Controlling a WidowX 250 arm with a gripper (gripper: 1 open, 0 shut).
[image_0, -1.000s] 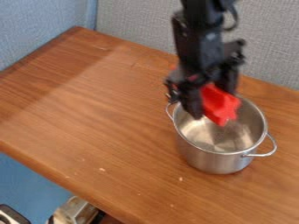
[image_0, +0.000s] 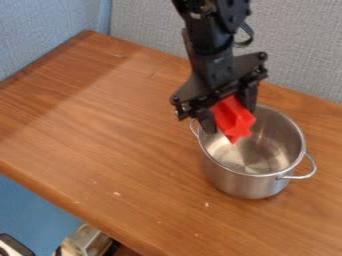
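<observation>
My black gripper (image_0: 219, 98) is shut on a red object (image_0: 234, 120), holding it over the rim and opening of a steel pot (image_0: 241, 177) with side handles. The red piece hangs at the pot's back left, partly within its outline; how deep it sits is hard to tell. The pot's inside shows bare metal below it.
The wooden table (image_0: 94, 130) is clear to the left of the pot. A grey wall stands behind, a blue surface lies off the lower left edge, with some hardware at the bottom left corner.
The gripper with the red object shifted slightly left to the pot's back left side. The pot has stayed in place.
</observation>
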